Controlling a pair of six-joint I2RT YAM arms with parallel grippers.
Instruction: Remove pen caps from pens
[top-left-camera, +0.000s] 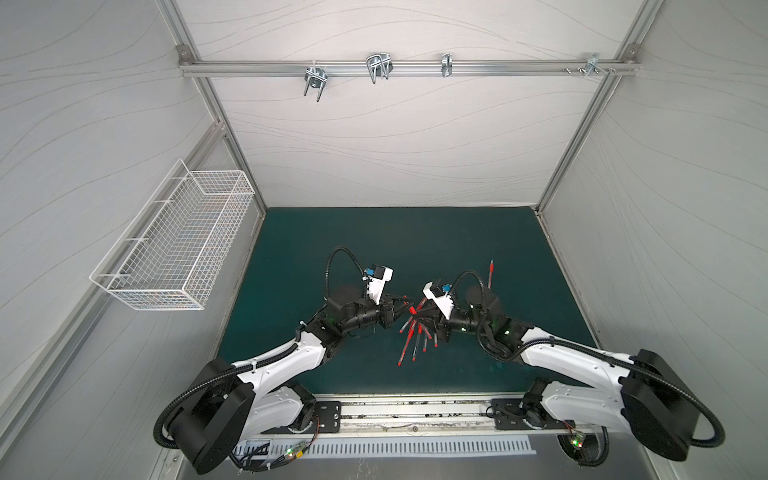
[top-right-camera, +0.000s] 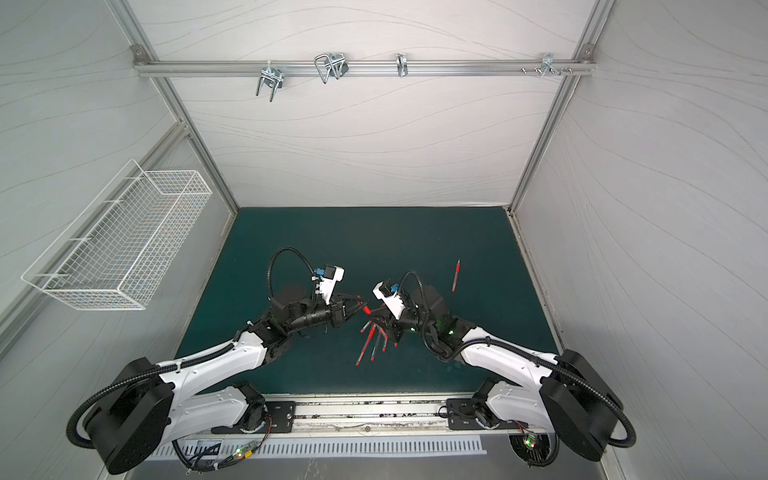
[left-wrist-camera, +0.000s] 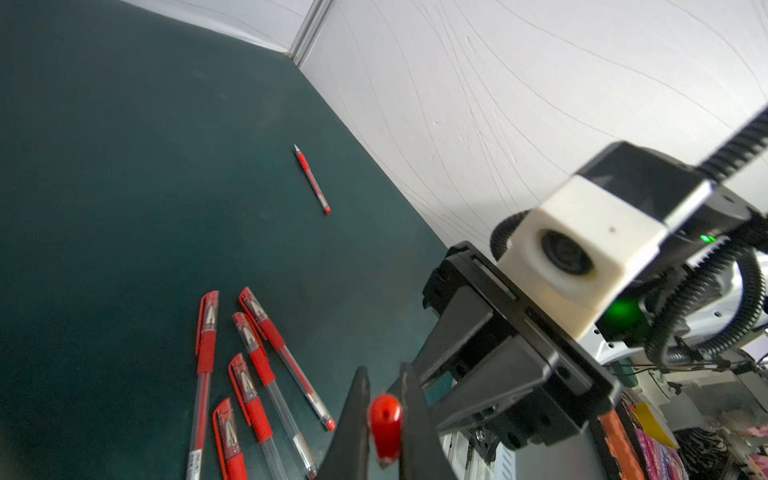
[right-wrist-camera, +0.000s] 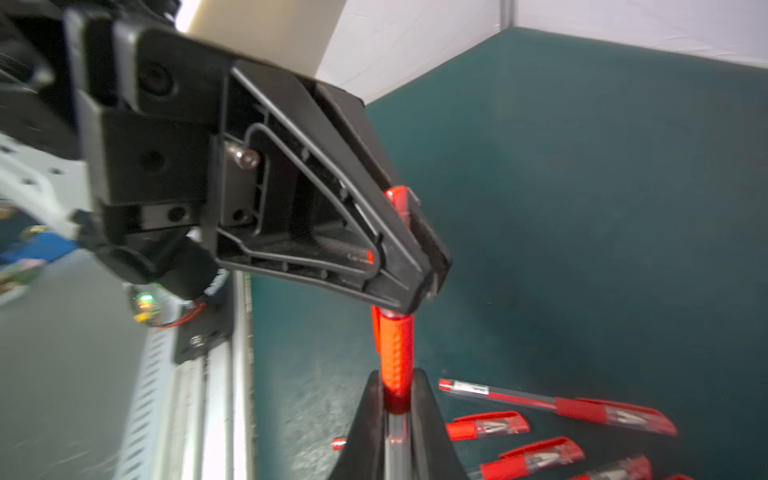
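Observation:
My left gripper is shut on the capped end of a red pen, whose end shows between the fingers in the left wrist view. The clip of the pen cap (right-wrist-camera: 376, 329) sticks out below those fingers in the right wrist view. My right gripper faces the left one, its fingers on either side of the pen's clear barrel at the edge of the red grip. Whether they press on the pen is hard to see. Below, several capped red pens (left-wrist-camera: 205, 352) lie fanned out on the table.
One uncapped pen (left-wrist-camera: 312, 180) lies alone towards the back right of the green table (top-left-camera: 360, 232). A white wire basket (top-left-camera: 180, 240) hangs on the left wall. The back and left of the table are otherwise bare.

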